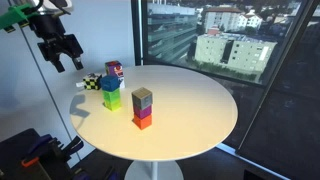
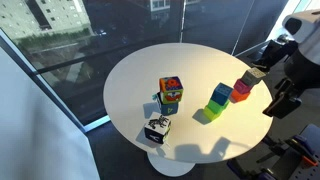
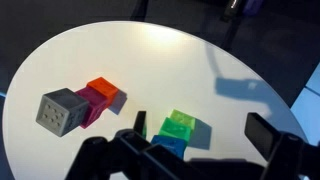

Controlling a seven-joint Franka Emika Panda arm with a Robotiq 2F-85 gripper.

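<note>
Fingers spread wide, my gripper is open and empty above the round table. In the wrist view its left finger partly covers a stack with a blue cube above green cubes. Exterior view 1 has the gripper high at the left, clear of every cube. A second stack has a grey cube on top, a purple cube in the middle and an orange-red cube at the bottom. Exterior view 2 shows a multicoloured patterned cube on another stack, beside a black-and-white cube.
The white table is bare over much of its right side in exterior view 1. Tall windows stand behind it. Dark floor surrounds the table, and cables lie near the arm's base.
</note>
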